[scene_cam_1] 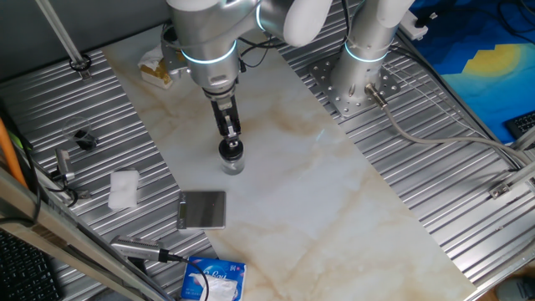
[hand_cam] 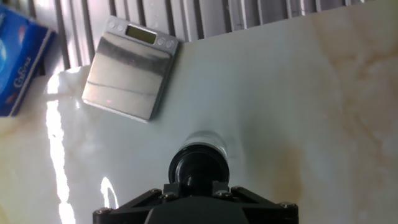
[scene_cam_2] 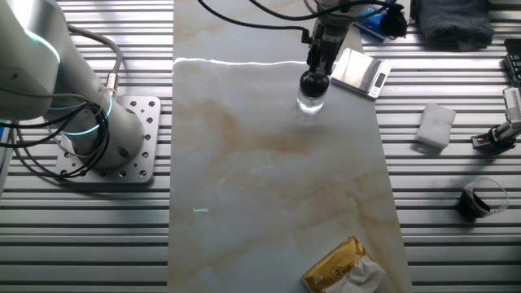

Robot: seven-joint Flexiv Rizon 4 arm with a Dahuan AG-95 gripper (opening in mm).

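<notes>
A small clear glass jar point(scene_cam_2: 310, 105) with a black lid point(scene_cam_1: 231, 150) stands on the marble-patterned board. My gripper point(scene_cam_1: 232, 140) is down at the lid, its fingertips meeting or overlapping the lid's edge in this view. In the wrist view the round black lid point(hand_cam: 199, 165) lies just ahead of the gripper, with a finger on each side of a dark part in the middle. Black on black hides whether the fingers press on the lid or stand apart from it. The glass shows only a little beyond the lid there.
Close to the jar lies a flat silver scale point(scene_cam_1: 202, 210). A blue tissue pack point(scene_cam_1: 214, 278) sits beyond it, and a gold tissue pack point(scene_cam_2: 344, 265) at the board's other end. A white block point(scene_cam_1: 124, 190) and a clear cup point(scene_cam_2: 483, 198) rest on the slats. Much of the board is bare.
</notes>
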